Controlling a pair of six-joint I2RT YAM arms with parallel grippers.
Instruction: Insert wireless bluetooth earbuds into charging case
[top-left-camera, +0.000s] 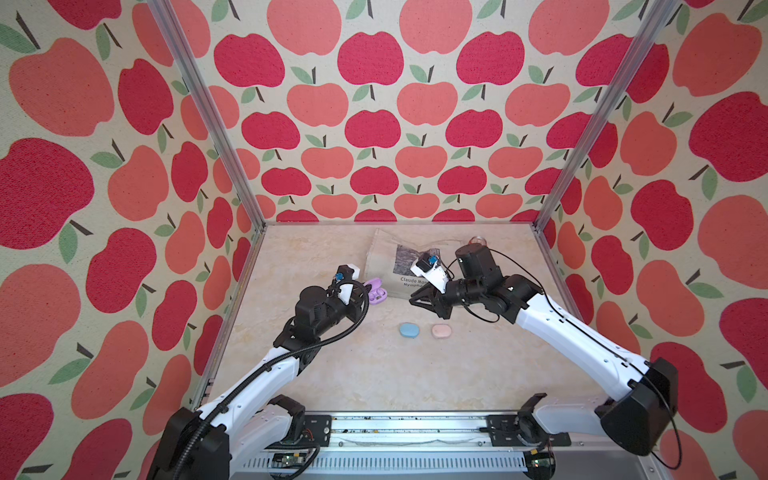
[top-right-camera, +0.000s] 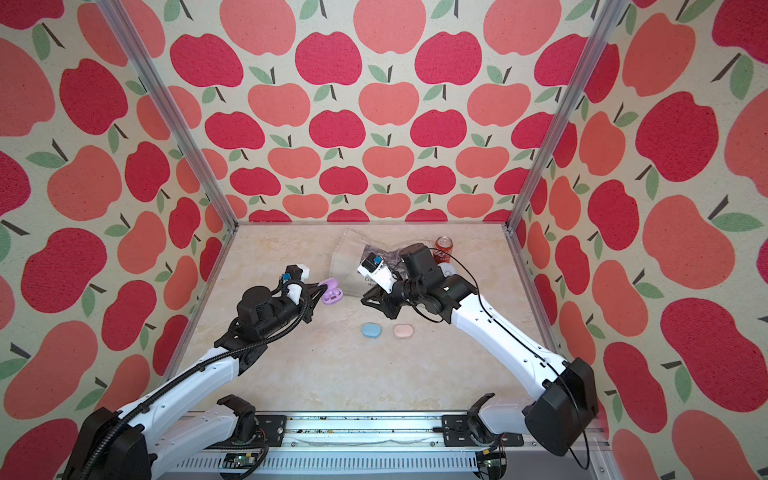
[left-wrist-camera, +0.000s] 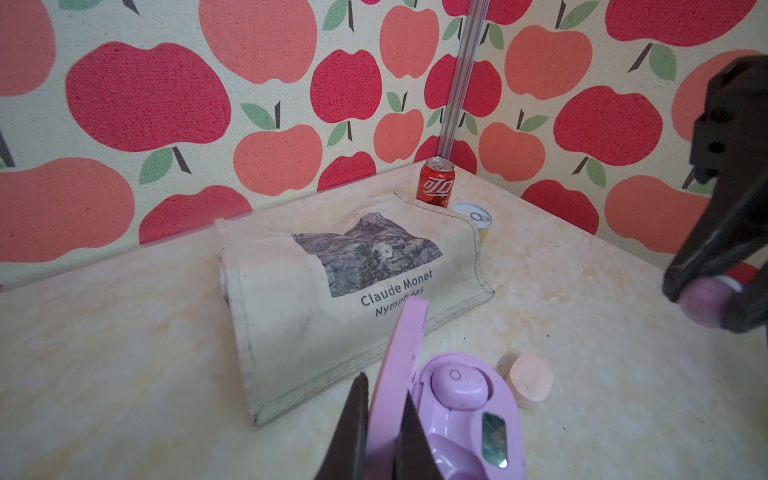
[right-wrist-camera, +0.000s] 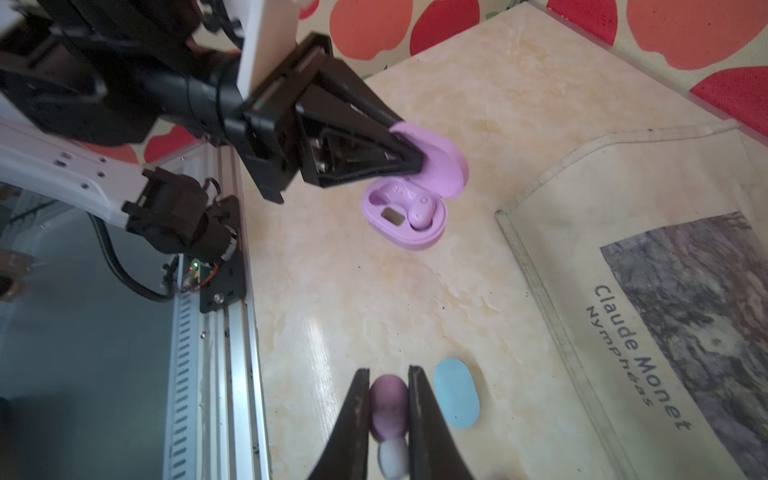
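The open lilac charging case (right-wrist-camera: 404, 212) hangs from my left gripper, whose fingers are shut on its raised lid. One earbud (right-wrist-camera: 422, 209) sits in a well; the other well looks empty. My right gripper is raised to the right of the case, shut on a second lilac earbud with a pale tip, also seen at the right edge of the left wrist view. The two grippers are apart.
A blue oval object (top-left-camera: 409, 329) and a pink one (top-left-camera: 441, 330) lie mid-table. A canvas bag (left-wrist-camera: 336, 344) covers the back, beside a red can (left-wrist-camera: 434, 185) and a yellow can (left-wrist-camera: 484, 225). The front table is clear.
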